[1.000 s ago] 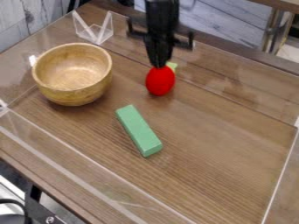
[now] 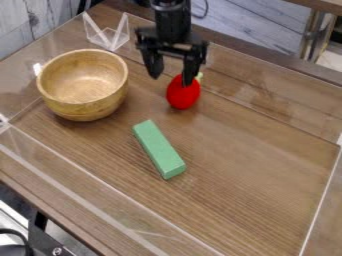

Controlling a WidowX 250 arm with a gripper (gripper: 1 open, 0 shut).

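My gripper (image 2: 170,52) hangs at the top centre of the camera view, open and blurred, its dark fingers above and near a red oval object (image 2: 183,92). A small pale green item shows just behind the red object. A wooden bowl (image 2: 83,86) stands at the left, and a green bar (image 2: 159,149) lies lower centre on the wooden table.
The right half and lower part of the table (image 2: 261,170) are otherwise clear. A ledge runs along the top right edge. Some cables or a dark object show at the lower left edge.
My gripper came down toward the red object. The bowl, red object and green bar look unmoved.
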